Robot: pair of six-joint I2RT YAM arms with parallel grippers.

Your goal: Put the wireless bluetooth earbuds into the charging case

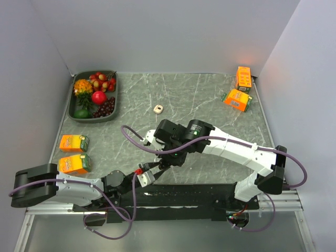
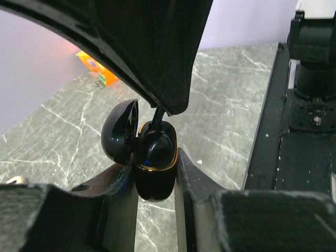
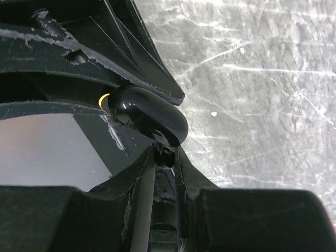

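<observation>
In the left wrist view, the black charging case [image 2: 155,178] with a gold rim is held upright in my left gripper, its lid [image 2: 116,130] standing open. Above it my right gripper's dark fingers reach down, with a thin dark piece at their tip meeting the case's top. In the right wrist view my right gripper is shut on a small black earbud [image 3: 166,155], against the glossy case. The top view shows both grippers meeting low at the centre, where the arms hide the case.
A white object [image 1: 158,109] lies on the marble table behind the grippers. A fruit tray [image 1: 74,113] stands at back left, orange boxes [image 1: 74,143] at left and more [image 1: 237,100] at back right. The table's middle back is clear.
</observation>
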